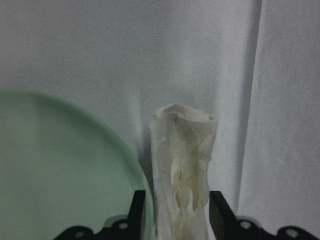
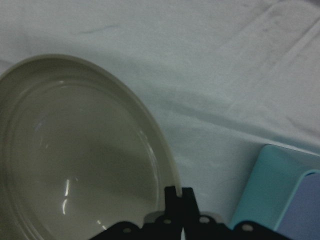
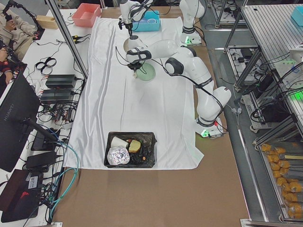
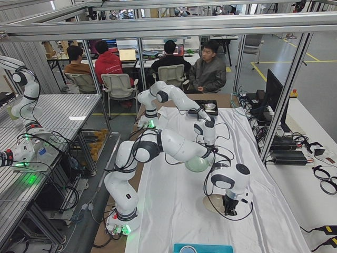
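Note:
My left gripper is open over a crumpled white paper piece point(image 1: 182, 160), which lies against the rim of the green plate point(image 1: 60, 165), one finger on either side of it. In the right wrist view my right gripper is shut at the rim of the beige plate point(image 2: 80, 150); whether the rim is between its fingertips I cannot tell.
A teal container point(image 2: 255, 200) sits beside the beige plate. At the other end of the white cloth, a black bin point(image 3: 147, 156) holds foil, a white item and a yellow item. The cloth between the bin and green plate is clear.

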